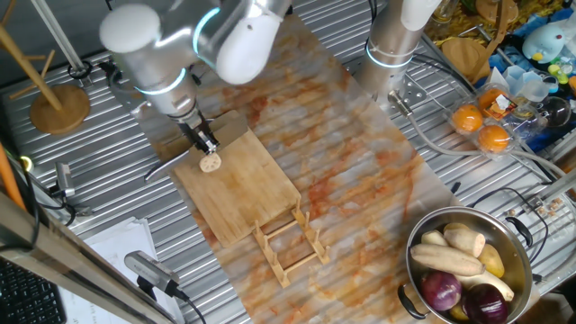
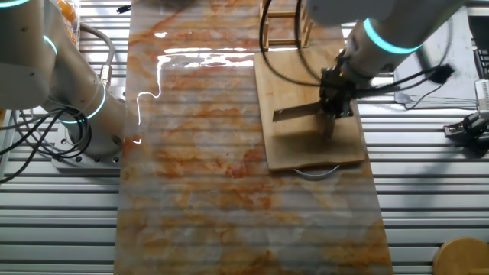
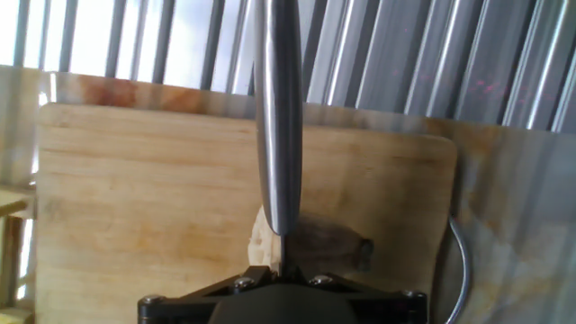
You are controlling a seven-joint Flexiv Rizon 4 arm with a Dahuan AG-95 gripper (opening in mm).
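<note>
My gripper [image 1: 209, 146] is shut on a knife above the cutting board. The knife's metal handle [image 3: 279, 117] points away from me in the wrist view, and its flat blade [image 2: 296, 111] reaches out on the opposite side of the fingers. Directly under the knife lies a piece of lotus root [image 1: 210, 163], its pale, holed end showing. In the wrist view the root's cut face [image 3: 259, 243] peeks out beside the handle. Whether the blade's edge touches the root is hidden. The wooden cutting board [image 1: 238, 193] lies flat on the marbled mat.
A small wooden rack [image 1: 292, 249] stands against the board's near edge. At the lower right is a metal pot [image 1: 416, 261] of vegetables. An arm column [image 1: 389, 58] rises at the mat's far side. Much of the marbled mat [image 2: 199, 183] is bare.
</note>
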